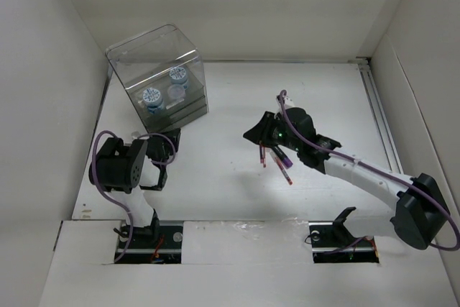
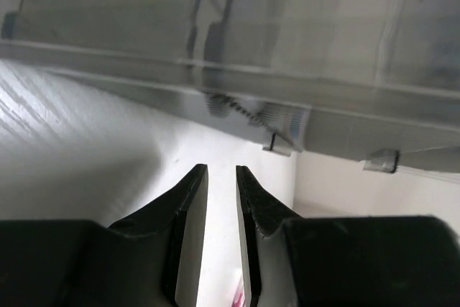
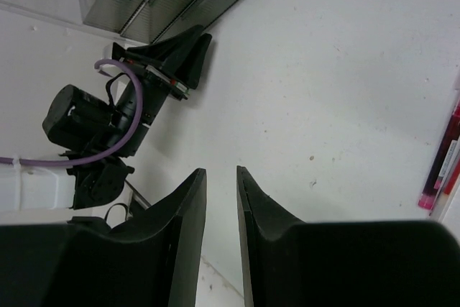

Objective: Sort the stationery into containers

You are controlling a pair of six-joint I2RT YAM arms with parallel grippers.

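A clear acrylic container [image 1: 129,62] holding blue-lidded round tubs [image 1: 152,98] stands at the back left; its clear front fills the top of the left wrist view. My left gripper is low beside its front, fingers slightly apart with nothing between them. Several pens and markers [image 3: 444,156] lie on the white table at centre right, partly under my right arm in the top view. My right gripper hangs left of them, fingers slightly apart, holding nothing.
The table [image 1: 223,134] is clear between the container and the pens. Walls close in at the back and both sides, with a metal rail [image 1: 379,116] along the right edge.
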